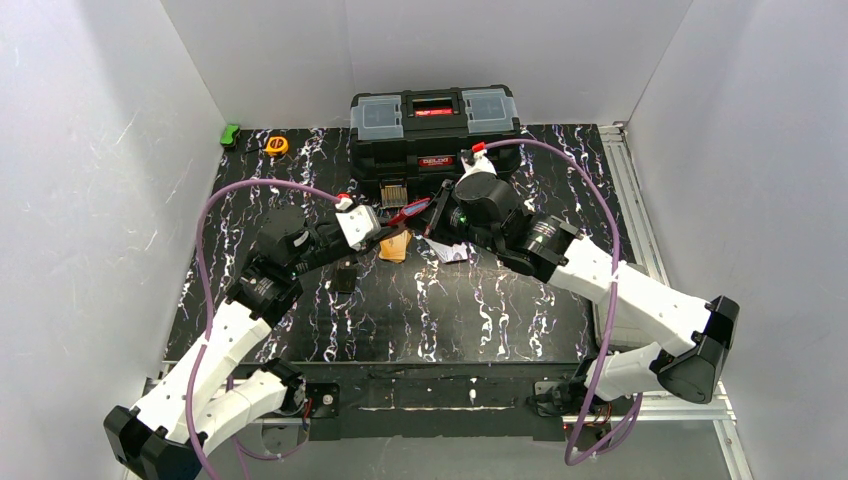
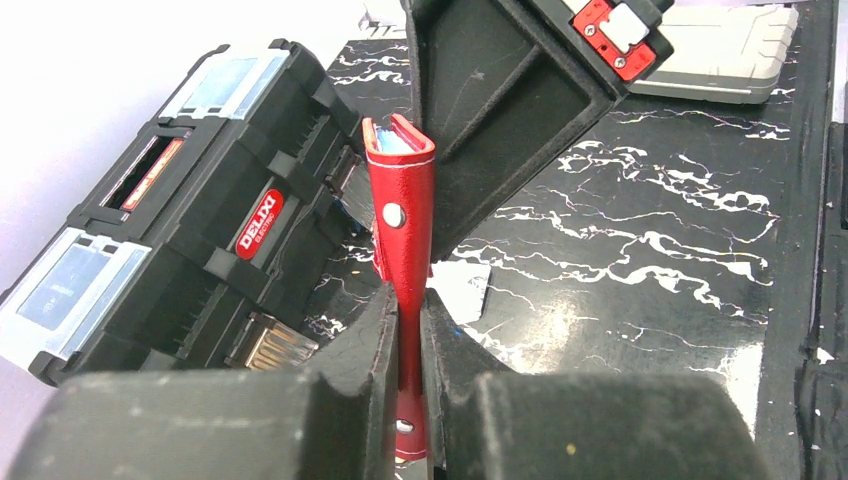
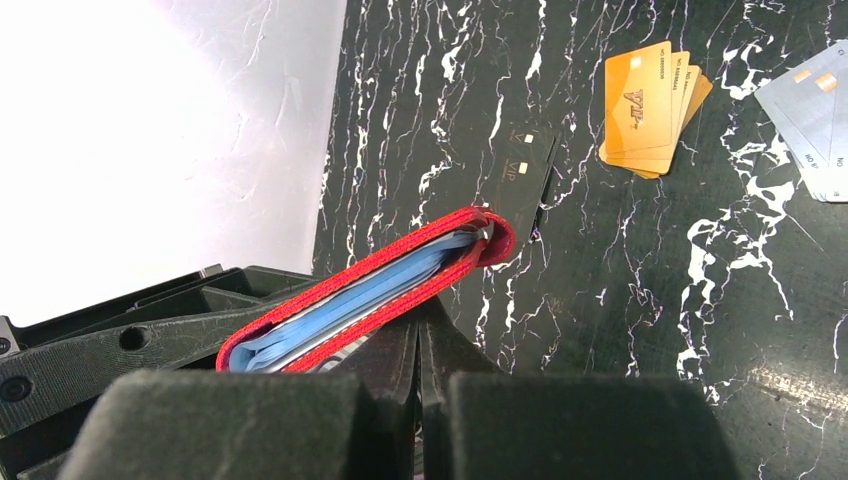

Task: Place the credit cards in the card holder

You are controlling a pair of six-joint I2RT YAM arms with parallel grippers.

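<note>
The red card holder point(image 2: 405, 215) stands upright in the left wrist view, with my left gripper shut on its lower part. From the right wrist view its mouth point(image 3: 370, 290) gapes, showing bluish-clear sleeves inside. My right gripper is shut with nothing visible between its fingers, its tips against or just under the holder's near side; contact cannot be told. On the table lie fanned gold cards point(image 3: 640, 105), silver cards point(image 3: 815, 120) and black cards point(image 3: 522, 175). In the top view both grippers meet at the holder point(image 1: 408, 212) above the table.
A black toolbox point(image 1: 435, 140) stands at the back, with a small metal rack point(image 1: 394, 195) before it. An orange tape measure point(image 1: 277, 146) and a green item point(image 1: 230, 136) sit at the back left. The front of the marble table point(image 1: 450, 320) is clear.
</note>
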